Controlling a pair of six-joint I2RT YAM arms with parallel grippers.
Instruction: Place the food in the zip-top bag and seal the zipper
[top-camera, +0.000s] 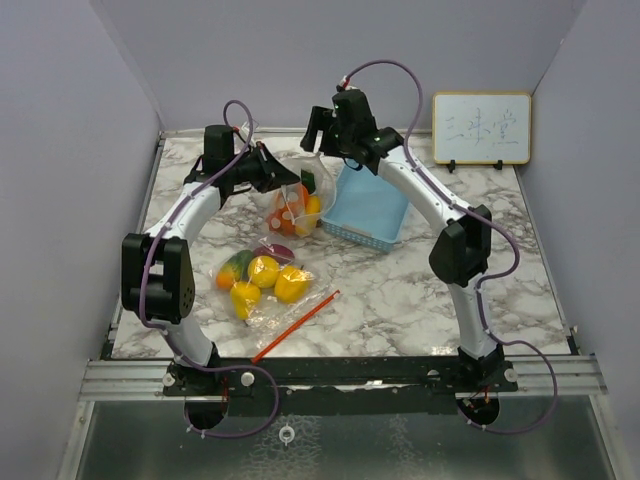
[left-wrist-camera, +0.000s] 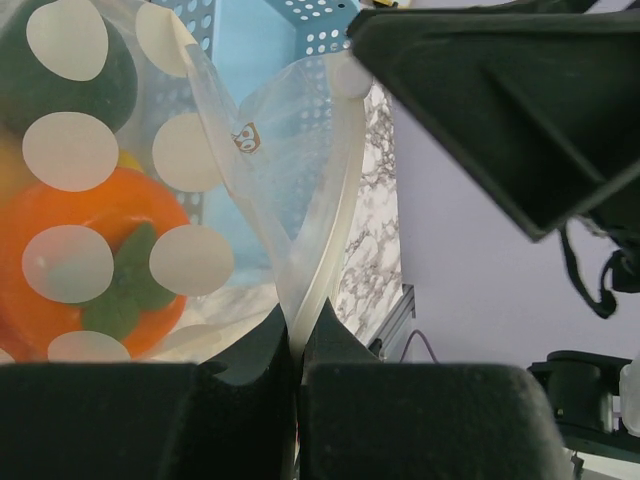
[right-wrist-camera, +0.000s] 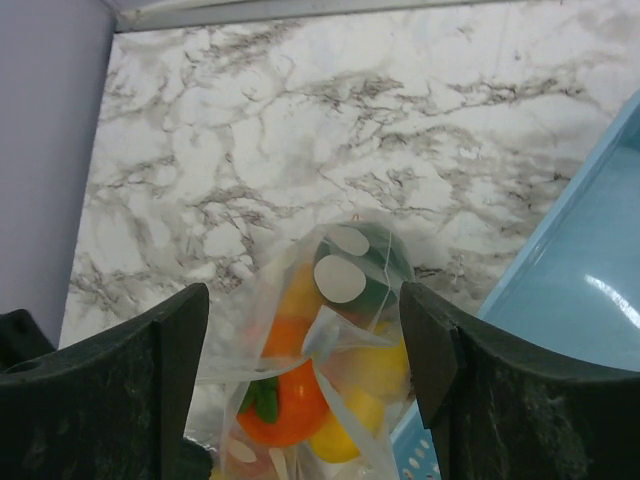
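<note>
The clear zip top bag (top-camera: 324, 191) with pale dots stands at the back centre. In it an orange-red tomato-like piece (right-wrist-camera: 283, 405), yellow pieces (right-wrist-camera: 340, 432) and a dark green piece (right-wrist-camera: 362, 290) show through the film. My left gripper is shut on the bag's rim, the film pinched upright between its fingers. Over the mouth's right side hangs my right gripper (top-camera: 317, 131), open, its spread fingers (right-wrist-camera: 450, 350) empty above the bag. The mouth gapes, with a loose flap of film across part of it.
A blue basket (top-camera: 370, 200), empty, stands right beside the bag. In front lies another clear bag holding several fruits (top-camera: 265, 270), with an orange-red strip (top-camera: 298, 325) at its edge. A whiteboard (top-camera: 481, 128) leans at the back right. Marble at front right is clear.
</note>
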